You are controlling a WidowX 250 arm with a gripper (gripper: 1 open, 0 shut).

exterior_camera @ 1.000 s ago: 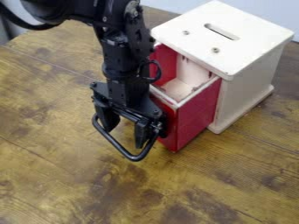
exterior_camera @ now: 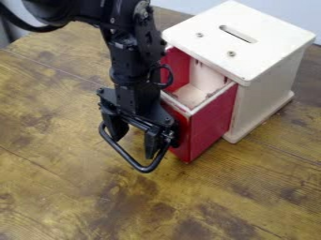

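A pale wooden box (exterior_camera: 261,89) with a slot in its top stands at the upper right. A red-fronted drawer (exterior_camera: 208,127) is pulled out from it, its pale interior showing with nothing clearly inside. My black gripper (exterior_camera: 135,131) is low, just left of the drawer front, beside or against it. Its fingers point down, and I cannot tell whether they are open or shut, or whether anything is between them.
The wooden table (exterior_camera: 75,197) is clear to the left, in front and at the lower right. A pale wall edge runs behind the box at the top.
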